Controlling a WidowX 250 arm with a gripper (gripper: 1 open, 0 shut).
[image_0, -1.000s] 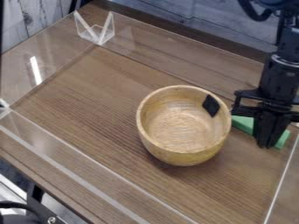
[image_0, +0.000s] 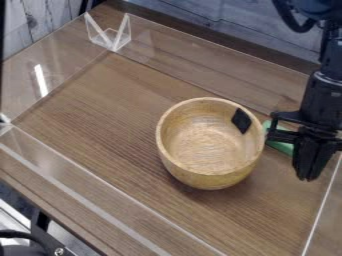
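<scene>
The black gripper (image_0: 297, 150) hangs at the right, low over the table just right of a round wooden bowl (image_0: 201, 165). It looks shut, with nothing clearly visible between its fingers. A green object (image_0: 278, 146) lies behind and partly under the gripper, mostly hidden by it. A small black piece (image_0: 242, 119) sits at the bowl's back right rim.
The wooden table (image_0: 100, 130) is clear to the left and in front of the bowl. A clear plastic V-shaped piece (image_0: 110, 33) stands at the back left. A grey wall runs along the back.
The gripper has shifted slightly toward the front, now covering more of the green object. The bowl has not moved.
</scene>
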